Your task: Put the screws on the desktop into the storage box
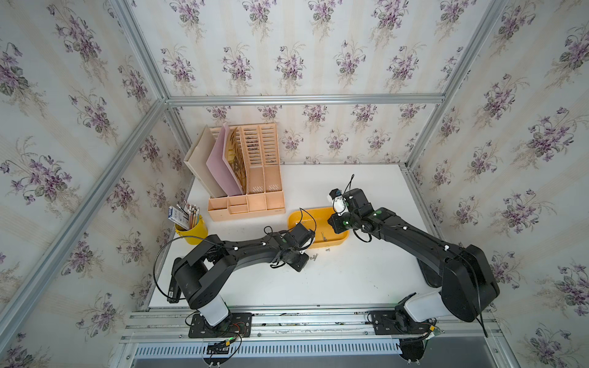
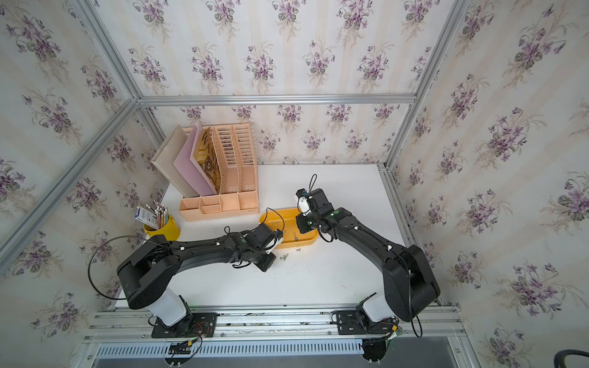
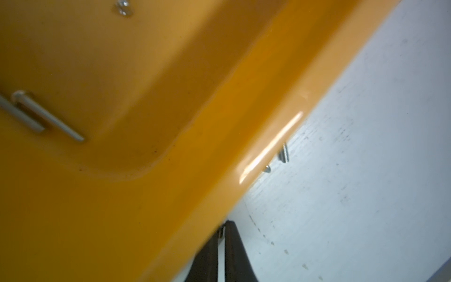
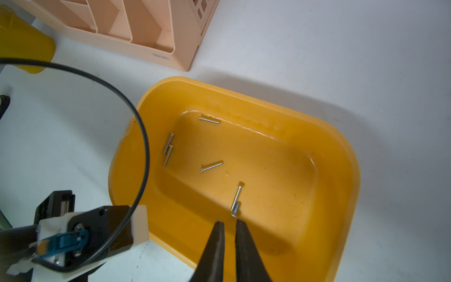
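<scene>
A yellow storage box (image 4: 324,150) sits mid-desk, holding several screws (image 4: 211,166). Loose screws (image 1: 314,256) lie on the desk just in front of it, seen also as screws (image 3: 283,152) beside the box wall in the left wrist view. My left gripper is down at the box's outer wall, shut, with a small metallic bit at its tips that I cannot make out clearly. My right gripper hangs over the box with its fingertips slightly apart and nothing seen between them.
A pink file organizer (image 1: 245,205) with boards stands at the back left, and a yellow pen cup (image 1: 190,233) at the left. The desk is clear at the back right, but a black object lies at the front right, partly hidden by my right arm.
</scene>
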